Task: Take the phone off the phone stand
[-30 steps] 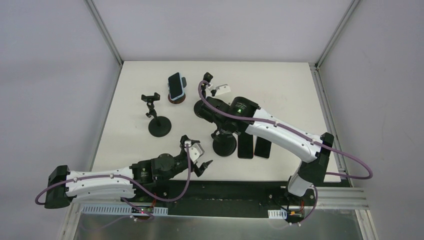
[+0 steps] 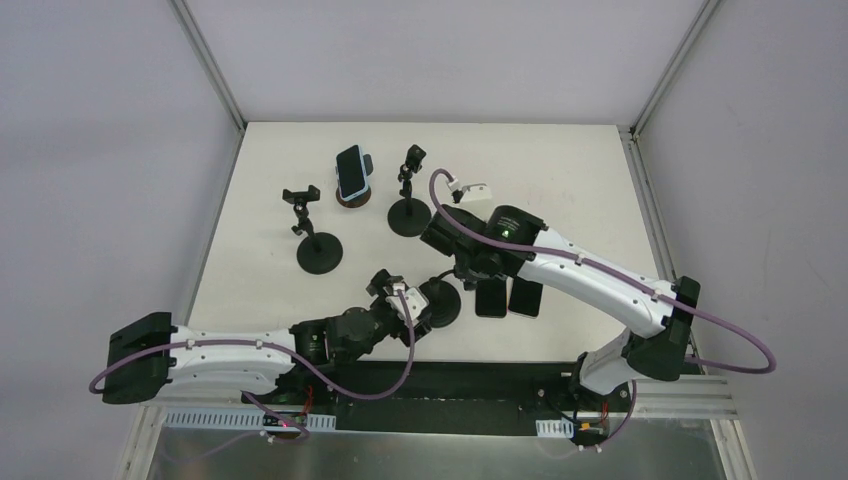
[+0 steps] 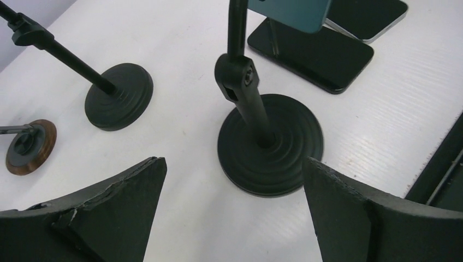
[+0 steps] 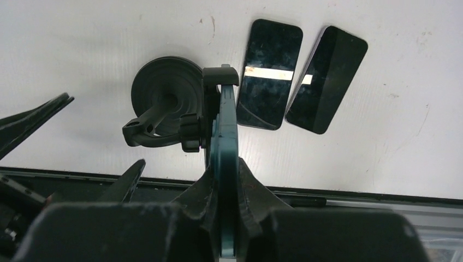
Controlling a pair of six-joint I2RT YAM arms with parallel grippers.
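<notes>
My right gripper is shut on the edge of a teal phone point(image 4: 228, 136). That phone stands edge-on in the clamp point(image 4: 210, 103) of a black phone stand, with the clamp's hook over its far end. The stand's round base point(image 3: 273, 158) is on the table, and its jointed post point(image 3: 252, 106) rises from it. My left gripper is open, its fingers either side of the near part of the base, with nothing held between them. In the top view the right arm hides the phone.
Two dark phones point(image 4: 270, 73) point(image 4: 327, 79) lie flat to the right of the stand. Farther back are two empty black stands point(image 2: 319, 252) point(image 2: 409, 217) and a brown-based stand point(image 2: 353, 197) holding a blue-edged phone point(image 2: 352, 172). The table's right side looks clear.
The stand's base slid slightly left and nearer the front edge. My left gripper moved right toward the base. My right arm shifted right.
</notes>
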